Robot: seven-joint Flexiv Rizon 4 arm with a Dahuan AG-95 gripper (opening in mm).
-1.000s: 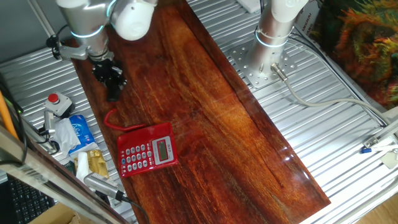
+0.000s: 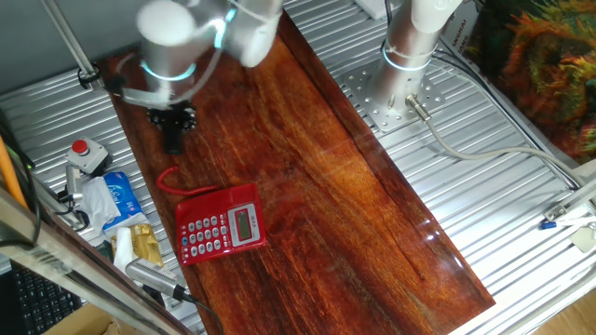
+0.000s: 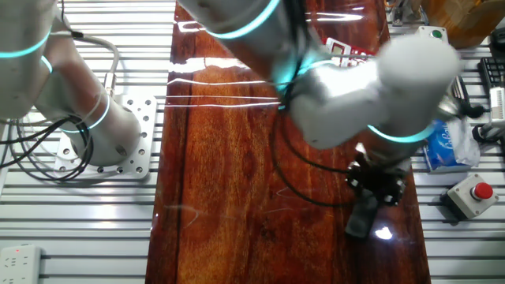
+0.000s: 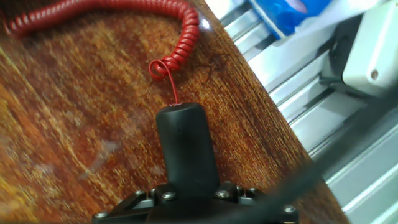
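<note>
A red desk telephone base (image 2: 220,223) with grey keys and a small display lies on the wooden board. From its far side runs a red coiled cord (image 4: 181,36). My gripper (image 2: 172,147) is low over the board beyond the telephone, near the cord. In the wrist view its black fingers (image 4: 185,146) are together as one block. The cord's thin straight end (image 4: 172,89) runs into the middle of the fingertips, and they appear shut on it. Any plug on this end is hidden. In exterior view 2 the arm covers most of the telephone.
Along the board's edge, on the slatted metal table (image 2: 517,247), are a red-buttoned box (image 2: 86,155) and a blue-and-white packet (image 2: 120,200). My own arm's base (image 2: 396,91) stands opposite. The board's middle is clear.
The upper arm and wrist have swung right in exterior view 1, standing the gripper more upright. Its fingertips have barely shifted. The telephone has not moved.
</note>
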